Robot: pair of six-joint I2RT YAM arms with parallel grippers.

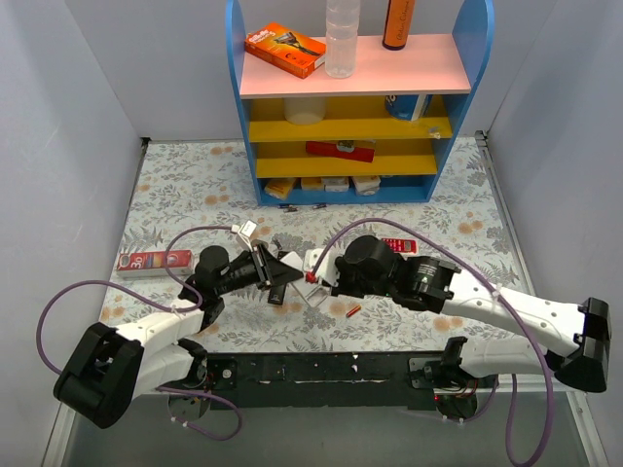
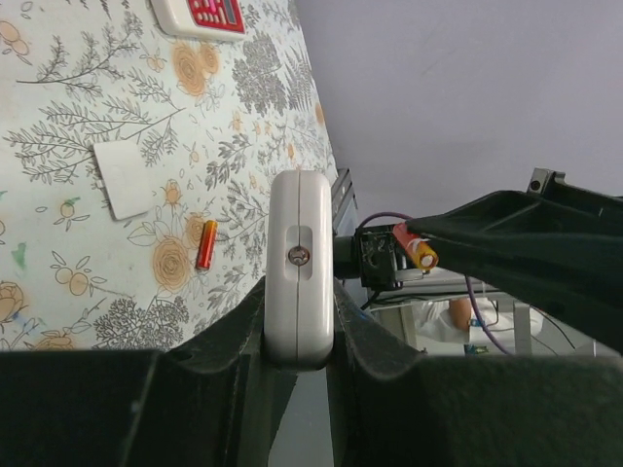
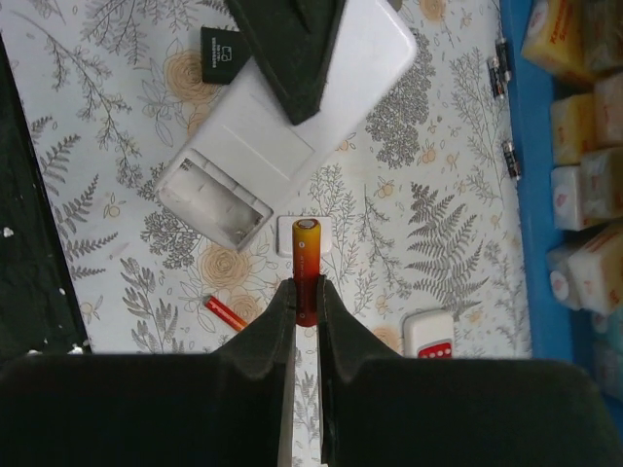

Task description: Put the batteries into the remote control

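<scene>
The white remote control (image 2: 300,263) is gripped in my left gripper, its end toward the camera. In the right wrist view the remote (image 3: 258,126) shows its battery compartment (image 3: 216,199) uncovered, and I see no battery in the visible part. My right gripper is shut on an orange-and-black battery (image 3: 307,265), which stands out from the fingertips close to the compartment end but apart from it. A second orange battery (image 3: 225,312) lies on the table. The small white cover (image 3: 305,236) rests flat on the table, partly behind the held battery.
A white device with red keys (image 3: 428,336) lies on the table, and a black remote control (image 3: 224,55) is near the white remote. Several dark batteries (image 3: 496,76) lie by the blue shelf (image 1: 341,197). A long red-and-white box (image 1: 154,263) is at the left.
</scene>
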